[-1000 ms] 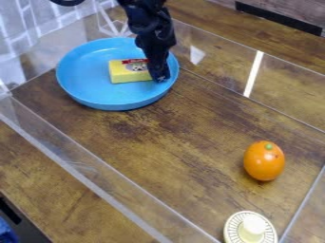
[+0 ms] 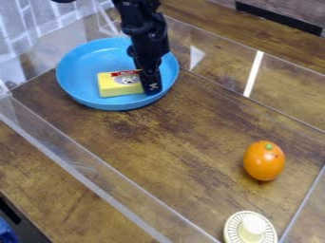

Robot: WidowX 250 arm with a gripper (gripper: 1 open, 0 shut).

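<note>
A blue plate point(image 2: 80, 68) sits at the upper left. On it lies a yellow box with a red label point(image 2: 120, 83). My black gripper point(image 2: 148, 78) reaches down from the top onto the right end of the box and is shut, apparently on it; its fingertips partly hide that end.
An orange point(image 2: 264, 159) rests on the wooden surface at the right, and a round cream lid point(image 2: 249, 229) lies at the bottom right. Clear plastic walls border the area. The middle of the wood is bare.
The gripper and the yellow box have moved down the view and slightly left, toward the front of the plate.
</note>
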